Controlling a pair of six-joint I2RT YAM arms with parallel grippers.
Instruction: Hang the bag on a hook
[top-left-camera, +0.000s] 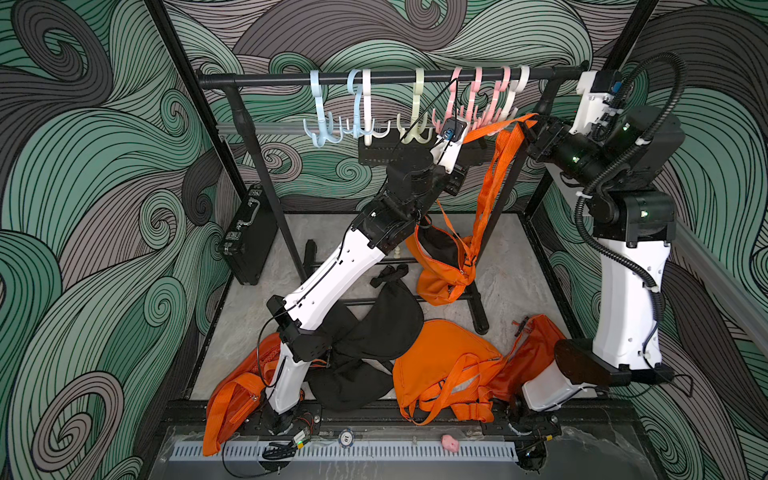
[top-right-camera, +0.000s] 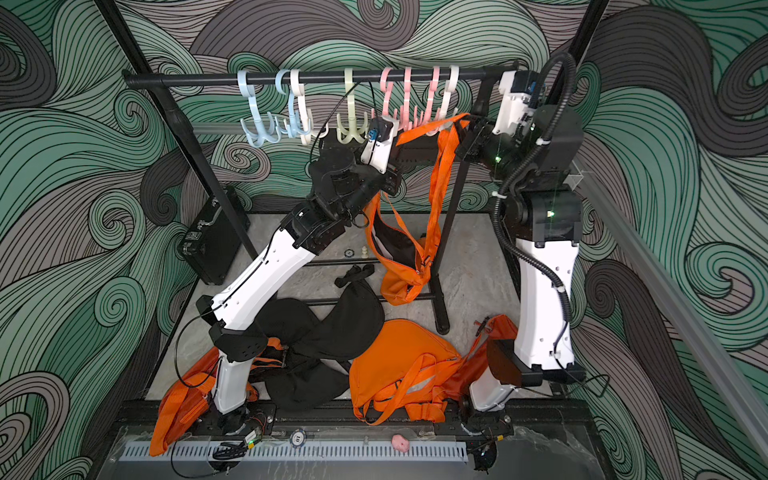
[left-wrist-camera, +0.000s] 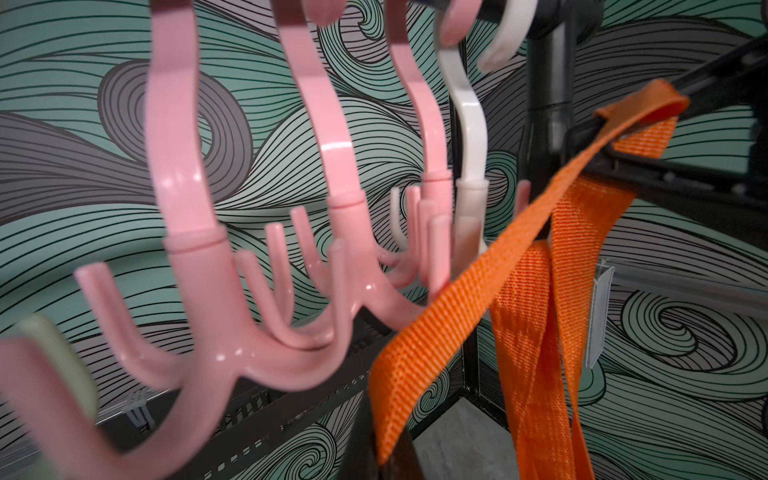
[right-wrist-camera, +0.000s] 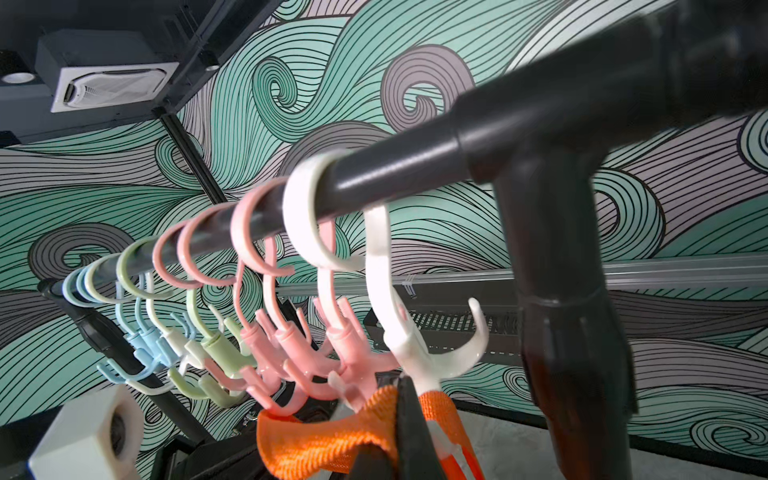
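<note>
An orange bag (top-left-camera: 444, 280) hangs in the air by its straps, below the right end of the rack. My right gripper (top-left-camera: 534, 132) is shut on an upper loop of the orange strap (left-wrist-camera: 560, 288), right of the hooks. My left gripper (top-left-camera: 452, 160) is mostly hidden by its wrist in the top views; a strap runs from beside it to the right gripper, and its fingers are unclear. Pink hooks (left-wrist-camera: 200, 272) and a white hook (right-wrist-camera: 448, 360) stand close by the strap. Whether the strap rests on any hook I cannot tell.
Blue hooks (top-left-camera: 318, 128) and a green hook (top-left-camera: 416, 132) hang further left on the black rail (top-left-camera: 264, 80). Orange and black bags (top-left-camera: 436, 368) lie on the floor near the arm bases. A black case (top-left-camera: 244, 240) stands at the left.
</note>
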